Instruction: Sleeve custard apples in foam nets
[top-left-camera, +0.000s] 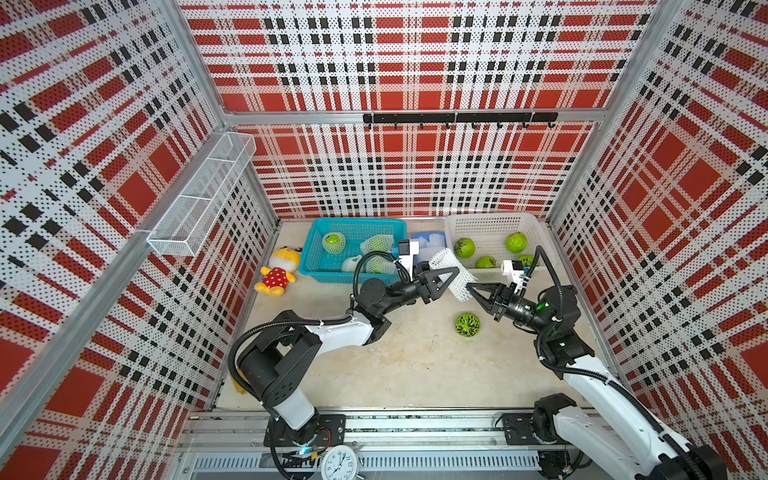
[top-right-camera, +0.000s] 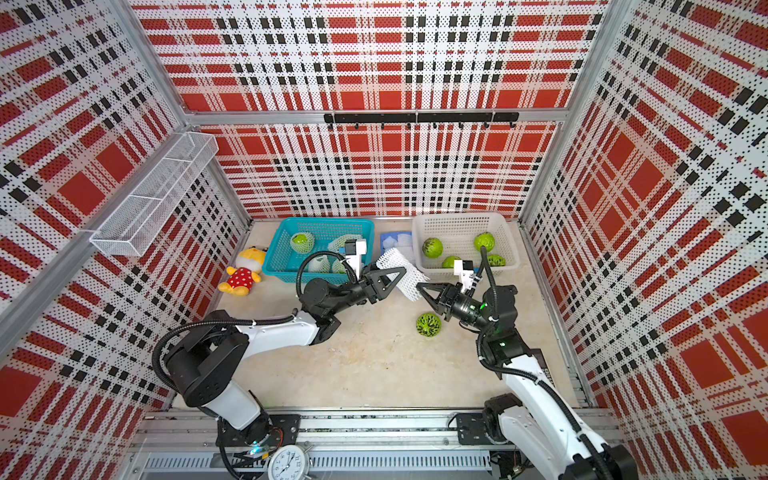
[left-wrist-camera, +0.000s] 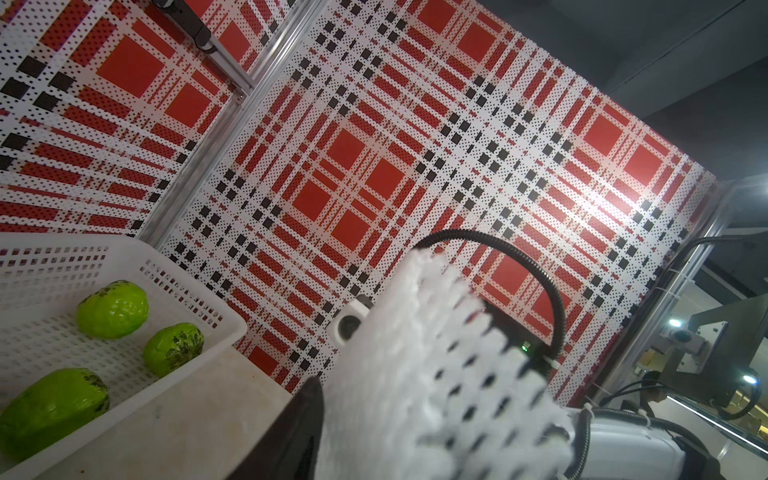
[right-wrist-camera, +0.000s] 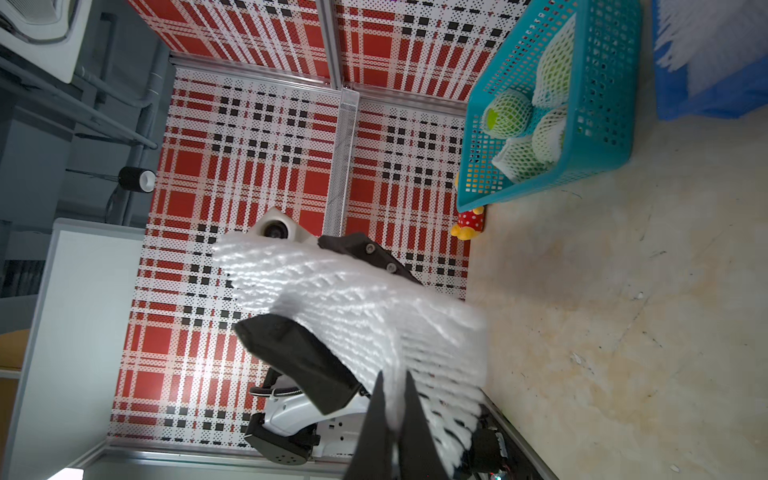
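A white foam net (top-left-camera: 453, 270) hangs between my grippers. My left gripper (top-left-camera: 444, 277) is shut on it. My right gripper (top-left-camera: 474, 288) is shut at the net's lower right end; in the right wrist view white mesh (right-wrist-camera: 344, 304) reaches down to its fingertips. Below them a green custard apple (top-right-camera: 428, 324) lies on the table. The white basket (top-left-camera: 496, 220) at the back right holds several bare custard apples. The turquoise basket (top-right-camera: 316, 224) at the back left holds sleeved ones.
A blue tray (right-wrist-camera: 680, 104) with more nets stands between the baskets. A plush toy (top-left-camera: 276, 277) lies at the far left. The front of the table (top-left-camera: 416, 368) is clear.
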